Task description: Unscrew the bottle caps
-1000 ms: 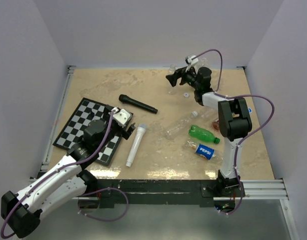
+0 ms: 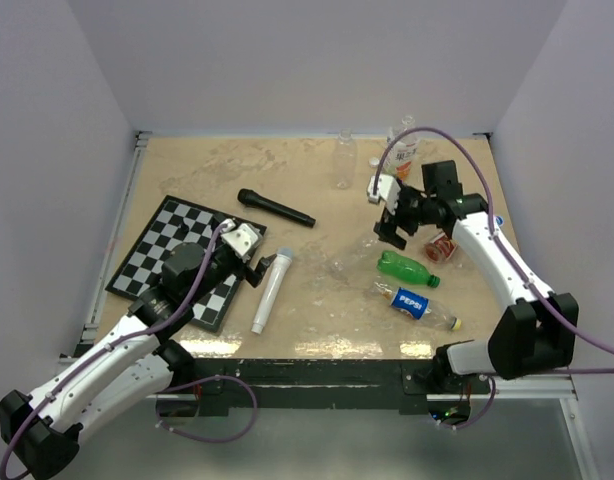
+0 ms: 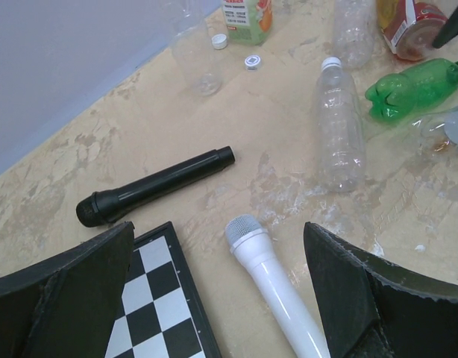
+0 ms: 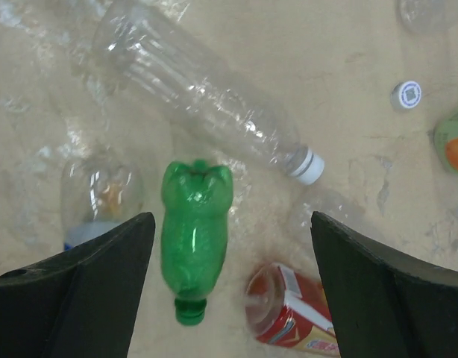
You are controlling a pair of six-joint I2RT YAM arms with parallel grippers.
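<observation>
A clear bottle (image 4: 206, 86) lies on its side with a white cap (image 4: 312, 170) on its neck. My right gripper is above the lying bottles, open and empty. Below its fingers lie a green bottle (image 4: 195, 224) with a green cap (image 4: 190, 312), a red-labelled bottle (image 4: 292, 306) and another clear bottle (image 4: 330, 205), partly hidden. The Pepsi bottle (image 2: 410, 303) has a yellowish cap (image 2: 457, 324). Two loose white caps (image 3: 219, 42) are near the clear back bottle (image 3: 192, 56). My left gripper is open and empty over the checkerboard side.
A black microphone (image 2: 276, 207) and a white microphone (image 2: 272, 292) lie in the middle left. The checkerboard (image 2: 147, 265) is partly under the left arm. An orange-labelled bottle (image 2: 401, 150) is at the back right. Bare table shows between the black microphone and the bottles.
My right gripper has come from beside the clear bottle at the back toward the front, over the lying bottles. Its fingers remain empty. The left arm has hardly moved.
</observation>
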